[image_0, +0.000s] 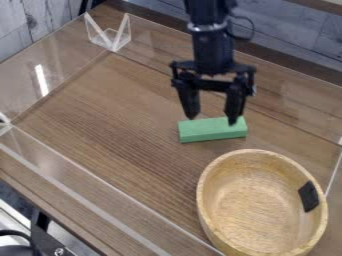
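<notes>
My gripper (213, 104) hangs from the dark arm at the upper middle, open, its two dark fingers low over a green block (213, 130). The block lies flat on the wooden table (100, 150). Whether the fingertips touch it cannot be told from this view.
A large round beige container (261, 215) with a dark patch on its rim sits at the lower right, just below the block. A clear plastic object stands at the back left. The left and middle of the table are clear.
</notes>
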